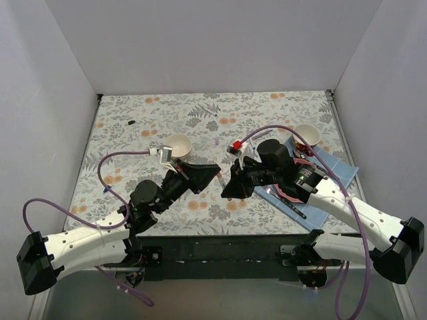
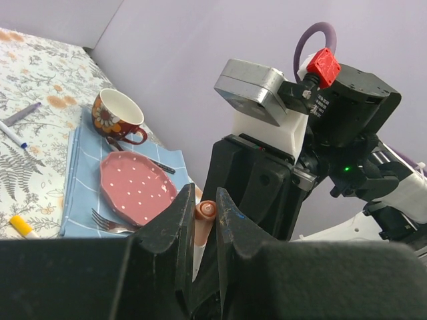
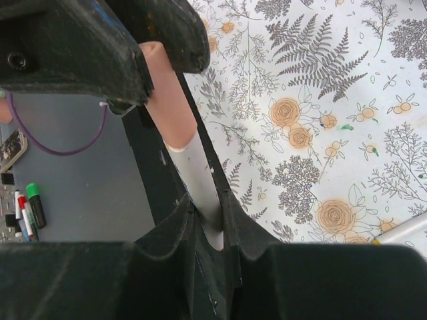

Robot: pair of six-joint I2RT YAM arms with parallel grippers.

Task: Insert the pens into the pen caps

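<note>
My left gripper [image 1: 217, 171] is shut on a salmon-coloured cap [image 3: 165, 93]. From the cap runs a white pen body [image 3: 193, 175], slanting down toward my right gripper in the right wrist view. Cap and body meet there with no visible gap. The pen's lower end lies between or just behind the right fingertips, which stand close together; whether they grip it is unclear. In the left wrist view the cap [image 2: 205, 212] shows end-on between the left fingers. Loose on the table are a yellow-tipped white pen [image 2: 25, 227] and a blue-tipped one [image 2: 13, 135].
A blue cloth [image 1: 343, 172] at the right bears a pink plate [image 2: 137, 187], cutlery and a flowered cup [image 2: 117, 115]. A white bowl [image 1: 179, 143] stands at left centre. The back of the table is mostly free.
</note>
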